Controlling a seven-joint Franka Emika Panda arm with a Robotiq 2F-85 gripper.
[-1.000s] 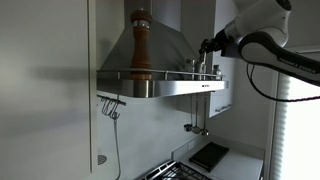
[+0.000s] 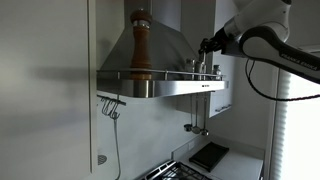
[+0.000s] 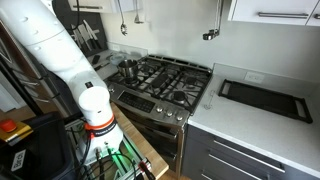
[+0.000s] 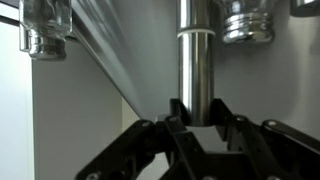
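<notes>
In the wrist view, a slim shiny metal cylinder (image 4: 196, 75) with a pale ring runs down into my gripper. The black fingers (image 4: 177, 108) press on its sides near the end, so the fingers are shut on it. In exterior view 1 my gripper (image 2: 208, 46) is at the far end of the range hood shelf (image 2: 160, 76), at the top of the slim cylinder (image 2: 203, 62) among small jars. Exterior view 2 shows the arm's white lower part (image 3: 95, 105), but not the gripper.
Glass jars with metal lids (image 4: 247, 27) stand close beside the cylinder, another jar (image 4: 47, 45) farther off. A rail edges the hood shelf, which also holds a tall wooden mill (image 2: 141, 45). Below are the stove (image 3: 160, 85) and a black tray (image 3: 264, 105).
The arm's upper link sits slightly differently from a second ago. My gripper stays at the same spot by the jars, and the shelf items look unmoved.
</notes>
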